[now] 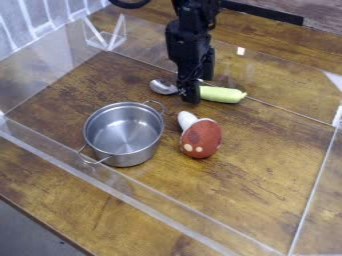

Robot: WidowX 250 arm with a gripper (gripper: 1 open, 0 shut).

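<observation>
My black gripper (194, 87) hangs down from the top centre, its fingers open at the left end of the pale green handle of a metal spoon lying on the wooden table (261, 180). The spoon's metal bowl (163, 86) lies just left of the handle. Whether the fingertips touch the handle is hard to tell.
A steel pot (123, 135) with two handles stands at lower left. A red-brown mushroom-like object (202, 139) with a white stem lies right of it. Clear low walls edge the work area. The right and front of the table are free.
</observation>
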